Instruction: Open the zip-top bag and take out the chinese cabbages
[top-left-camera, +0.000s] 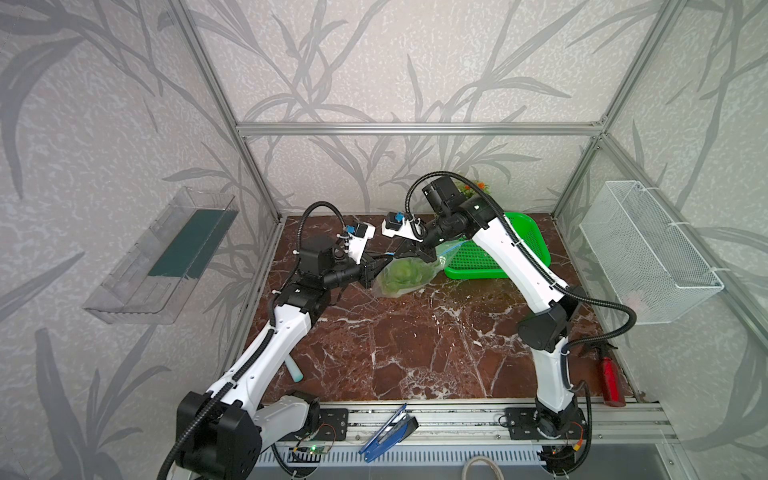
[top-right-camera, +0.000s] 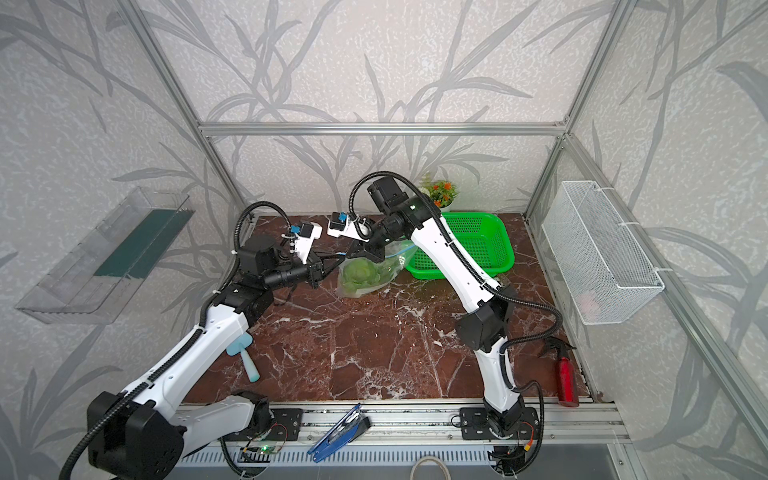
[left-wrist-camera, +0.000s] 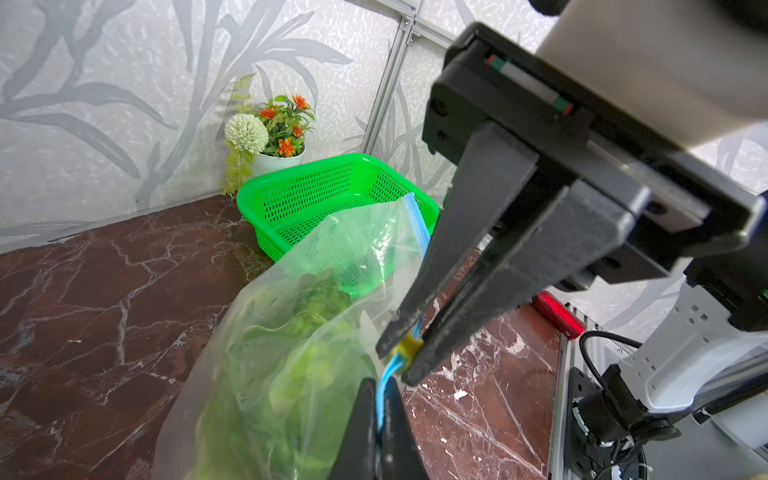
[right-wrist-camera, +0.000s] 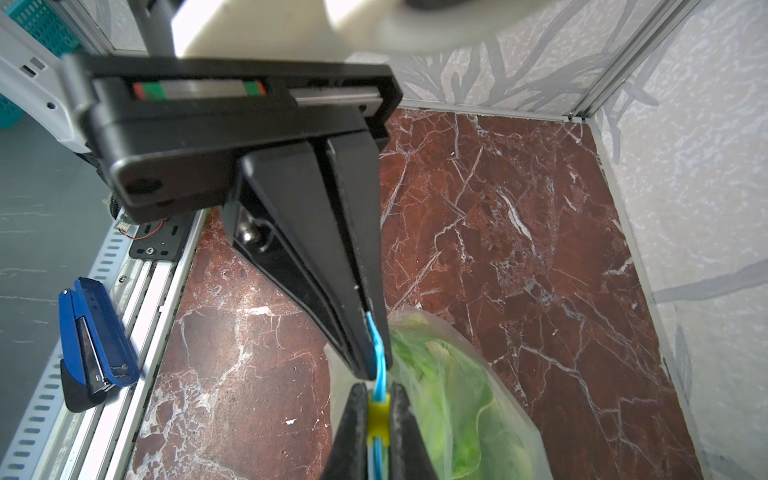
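A translucent zip-top bag holding pale green chinese cabbage is in the middle of the table, its blue zip edge raised between the two grippers. My left gripper is shut on that blue strip at the top of the bag, close beside the other gripper. My right gripper is shut on the blue zip strip and a small yellow piece, which looks like its slider. The bag hangs below both grippers, its cabbage visible through the plastic. In both top views the fingertips are partly hidden by the arms.
A green basket stands at the back right, with flowers behind it. A teal scraper lies front left, a red spray bottle front right, a blue stapler on the front rail. The front middle of the table is clear.
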